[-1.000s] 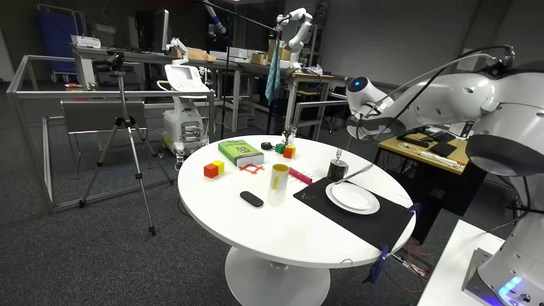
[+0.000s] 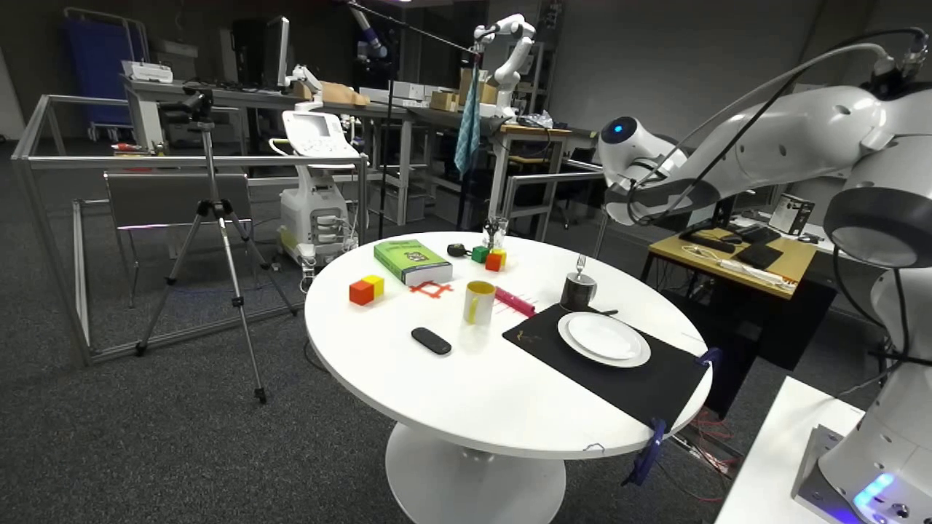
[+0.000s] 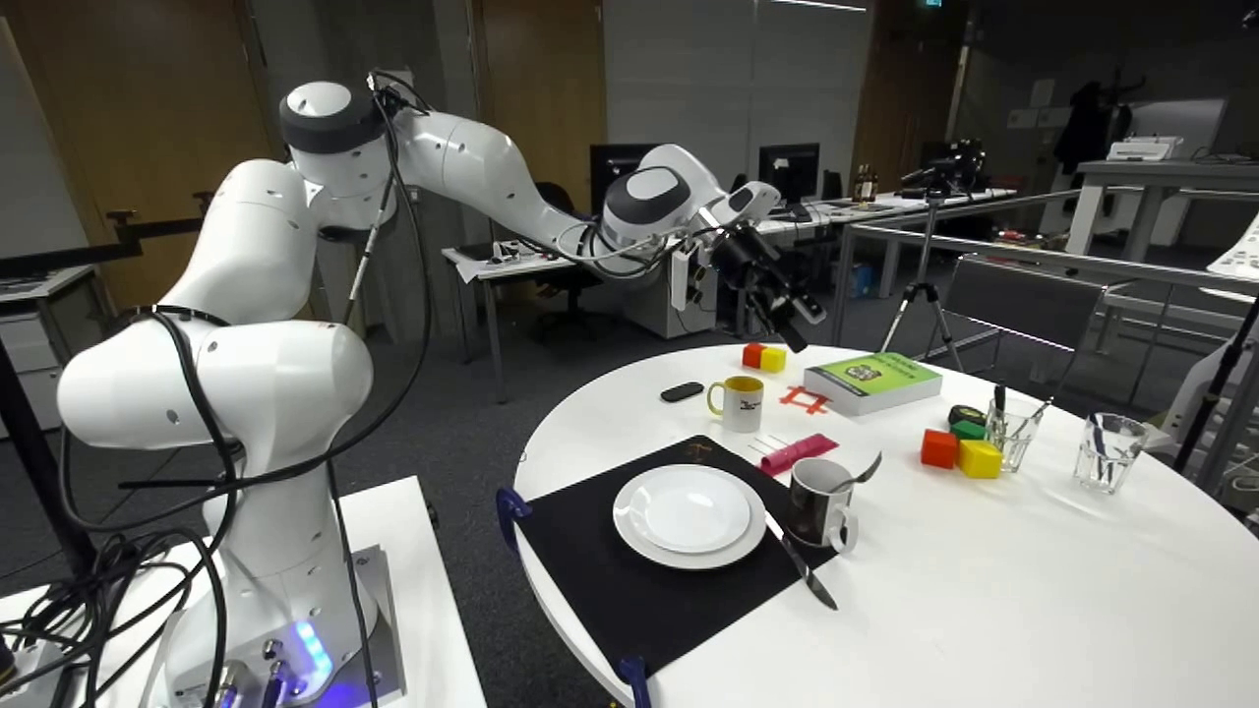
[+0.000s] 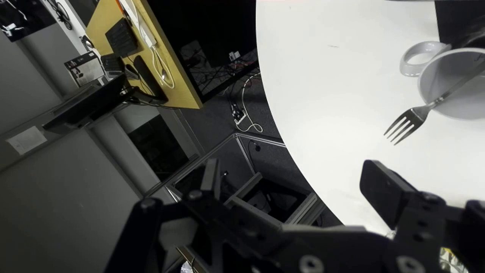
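Observation:
My gripper is open, with nothing between its spread fingers. In exterior view 2 the gripper [image 3: 798,324] hangs in the air, appearing over the far part of the table; exterior view 1 does not show the fingers. A silver knife [image 3: 808,566] lies to the right of the white plates [image 3: 690,515], against the dark mug [image 3: 814,496] and partly on the black mat [image 3: 590,590]. A fork [image 3: 865,472] leans out of that mug. The wrist view has the fork's tines [image 4: 411,122] out past the mug's rim.
Beyond the mat stand a yellow-and-white mug [image 3: 743,407], a pink roll [image 3: 799,453], a green book [image 3: 873,380], coloured cubes [image 3: 940,448] and glasses [image 3: 1107,454]. Blue clamps [image 3: 510,519] grip the mat's edge. The table's right front, in exterior view 2, is bare.
The knife was slanted across the plate's far edge with one end raised; now it lies low beside the plate and mug. The arm has shifted slightly to the right in exterior view 1.

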